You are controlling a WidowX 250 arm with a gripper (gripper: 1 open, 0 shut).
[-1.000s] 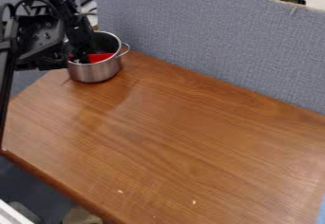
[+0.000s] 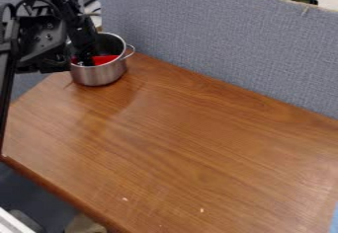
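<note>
A steel pot (image 2: 101,75) with side handles stands at the far left corner of the wooden table, with a red object (image 2: 102,59) inside it. My black gripper (image 2: 87,55) reaches down into the pot from above left, by the red object. Its fingertips are hidden in the pot, so what is between them does not show clearly.
The wooden table (image 2: 199,148) is bare across its middle and right. A grey padded partition (image 2: 224,44) runs along the back. The table's front left edge drops to a dark floor.
</note>
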